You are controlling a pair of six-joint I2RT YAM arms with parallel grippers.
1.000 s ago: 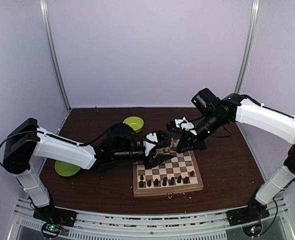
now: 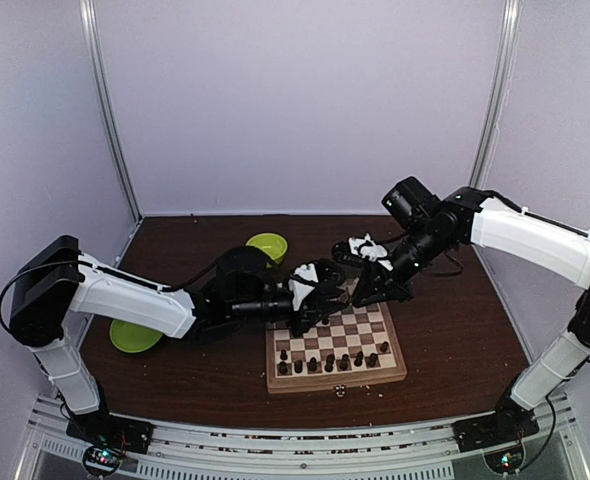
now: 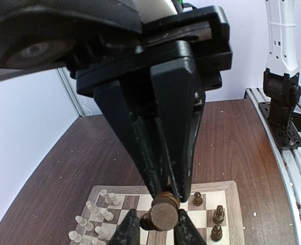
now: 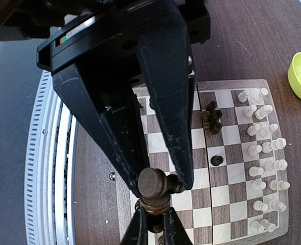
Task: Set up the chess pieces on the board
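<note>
A brown chess piece (image 3: 164, 216) is held in the air over the board (image 2: 335, 387), its round end showing in both wrist views. My right gripper is shut on this piece (image 4: 154, 182). My left gripper faces the right one, its fingers apart on either side of the piece; whether they touch it is unclear. Several dark pieces (image 2: 327, 363) stand along the near side of the board. White pieces (image 4: 267, 147) fill two rows at the opposite side.
A dark cluster of pieces (image 4: 211, 118) and a lone dark piece (image 4: 217, 160) are on the inner squares. One green bowl (image 2: 268, 243) sits behind the board; another green bowl (image 2: 133, 337) lies at the left. Bare table (image 2: 455, 350) lies right of the board.
The left gripper's fingers have shifted slightly toward the back and now meet the right gripper's tip in the top view. The right arm has stayed still.
</note>
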